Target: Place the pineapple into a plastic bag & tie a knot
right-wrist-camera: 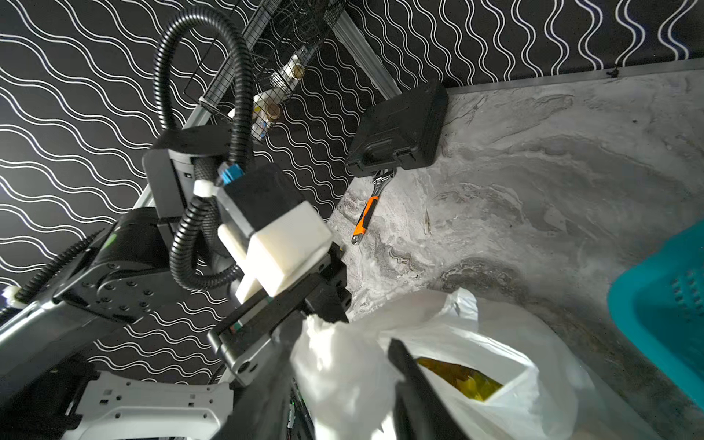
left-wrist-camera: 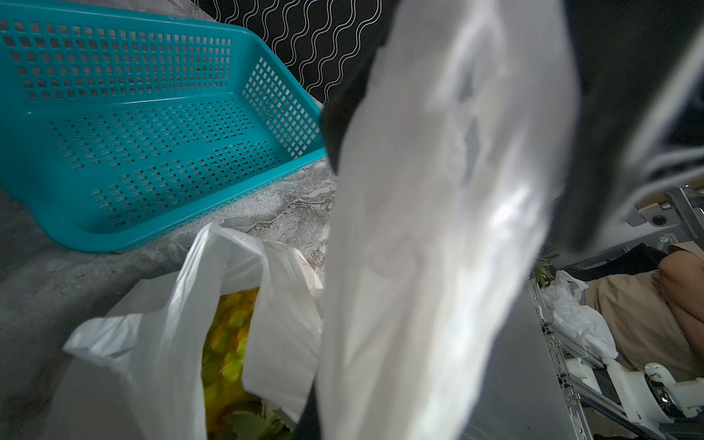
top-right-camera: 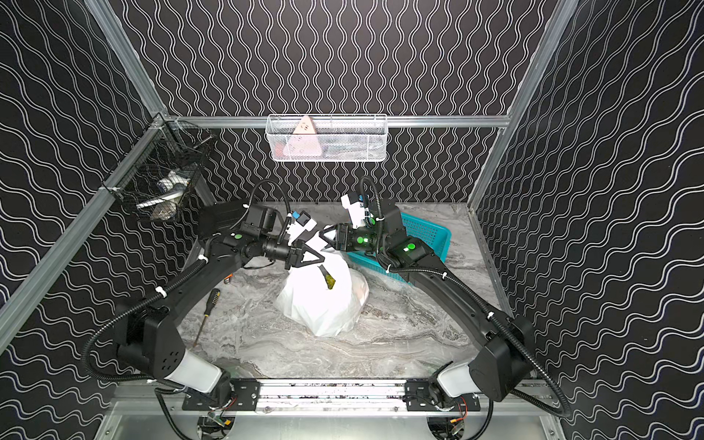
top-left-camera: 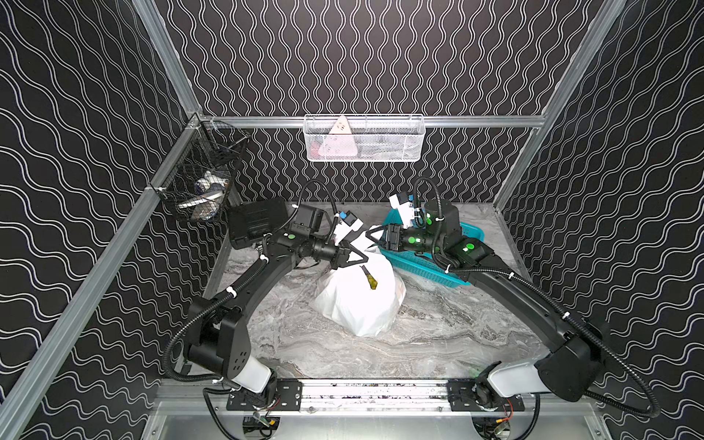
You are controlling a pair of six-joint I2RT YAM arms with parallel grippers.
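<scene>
The white plastic bag [top-left-camera: 359,308] sits mid-table, the yellow pineapple [left-wrist-camera: 227,344] showing through its opening. A twisted length of bag rises from it to the grippers and fills much of the left wrist view. My left gripper [top-left-camera: 360,258] is above the bag's left side, shut; white plastic is at it, but whether it is pinched is unclear. My right gripper [top-left-camera: 374,238] is just above and right of it, over the gathered plastic [right-wrist-camera: 337,374], which lies between its blurred, part-open fingers.
A teal basket lies behind the bag at right. A black case [right-wrist-camera: 396,124], an orange-handled wrench [right-wrist-camera: 366,216] and a screwdriver [top-right-camera: 212,300] lie at left. A wire tray [top-left-camera: 399,146] hangs on the back wall.
</scene>
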